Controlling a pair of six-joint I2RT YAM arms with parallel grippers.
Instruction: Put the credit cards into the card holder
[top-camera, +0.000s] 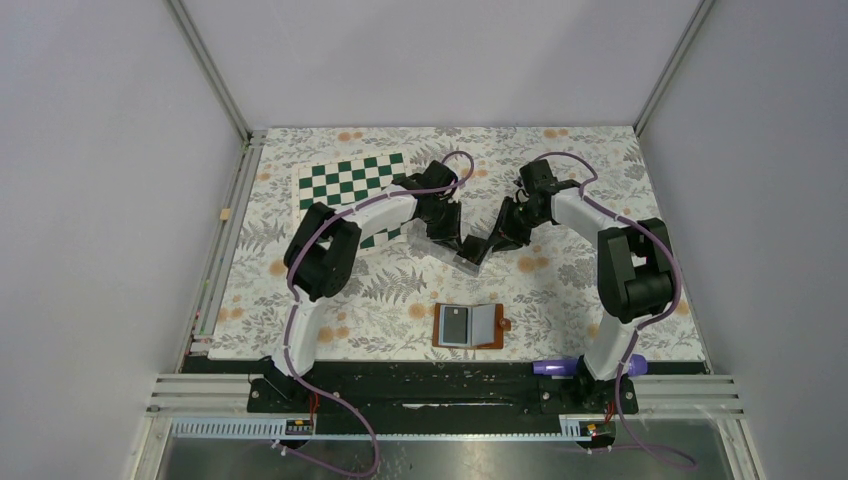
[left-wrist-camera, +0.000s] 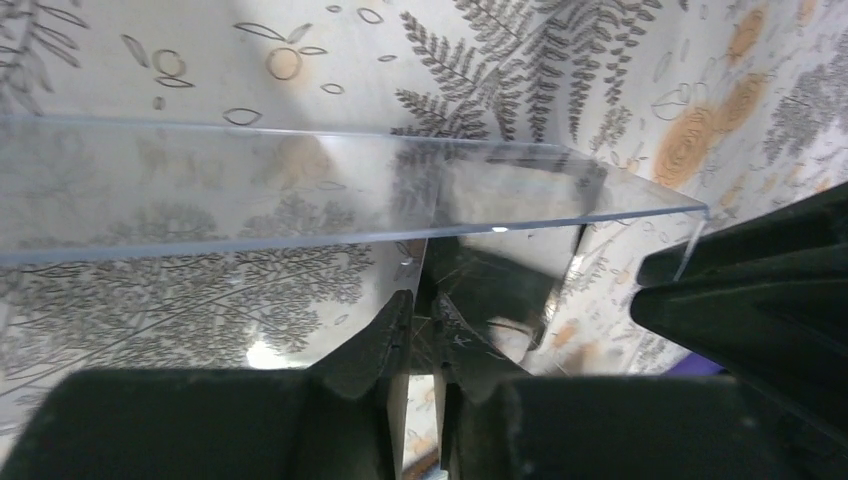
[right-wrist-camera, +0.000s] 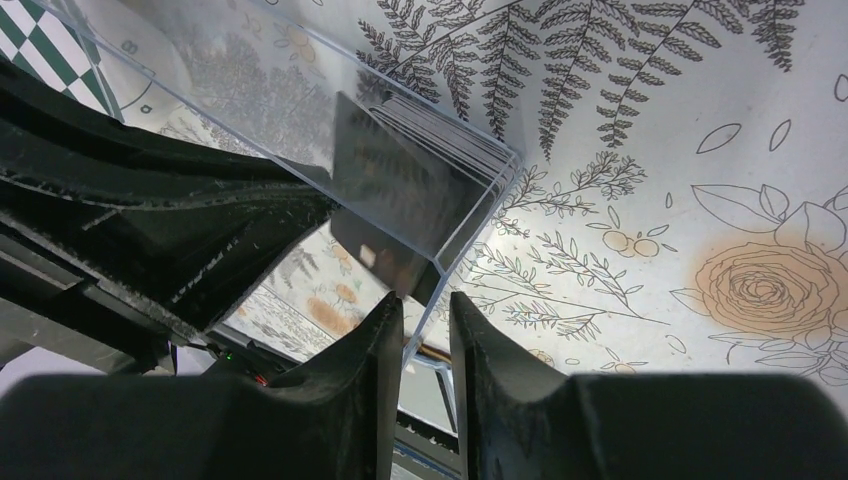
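A clear acrylic box (right-wrist-camera: 240, 80) lies at the table's middle, a stack of dark cards (right-wrist-camera: 400, 180) with white edges inside its end. My left gripper is over the box by the cards, its fingertips a narrow gap apart. My right gripper is at the box's end, its fingers slightly apart around the clear edge; whether they grip it I cannot tell. An open card holder (top-camera: 455, 325) with a brown cover lies near the front edge.
A green-and-white checkered board (top-camera: 345, 180) lies at back left, partly under the left arm. A purple cylinder (top-camera: 550, 368) lies at the front right edge. The patterned tabletop is otherwise mostly clear.
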